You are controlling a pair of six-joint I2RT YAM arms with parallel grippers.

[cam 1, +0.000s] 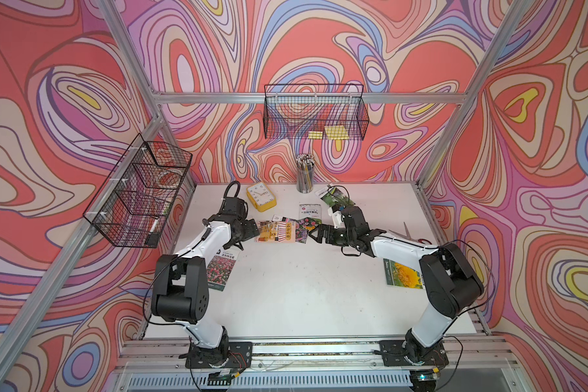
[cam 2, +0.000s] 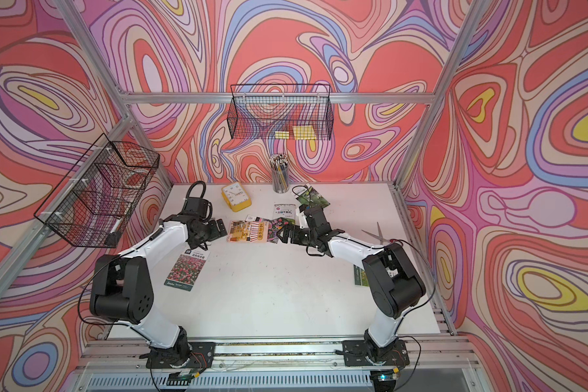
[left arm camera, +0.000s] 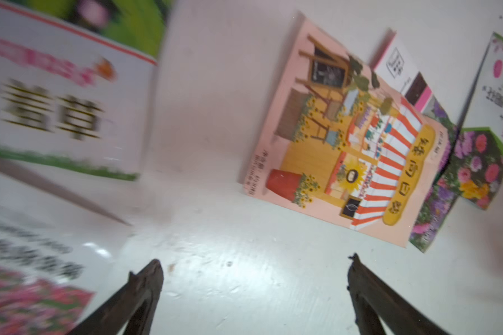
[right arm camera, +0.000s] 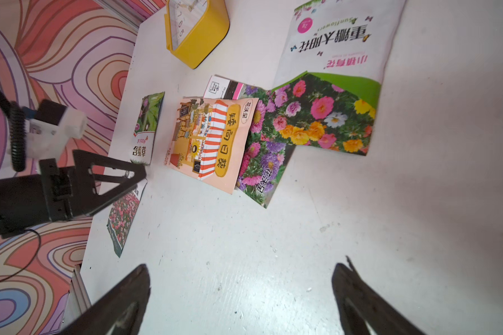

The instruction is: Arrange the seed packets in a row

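Note:
At the table's middle, a peach sunflower packet [right arm camera: 213,145] overlaps a purple-flower packet [right arm camera: 265,173]. A white packet with mixed flowers [right arm camera: 329,83] touches them on the right. Left of these, a red-flower packet [cam 1: 221,269] lies below a green-and-white packet [left arm camera: 56,106], which the left arm hides from above. At the back lies a green packet [cam 1: 333,194], and on the right a yellow-flower packet [cam 1: 403,274], partly covered by the right arm. My left gripper hovers open left of the peach packet, empty. Open and empty too, my right gripper is above the table beside the middle packets.
A yellow clock [cam 1: 261,196] and a pencil holder [cam 1: 305,175] stand at the back. Scissors [cam 2: 377,234] lie on the right. Wire baskets [cam 1: 316,117] hang on the frame. The table's front middle is bare.

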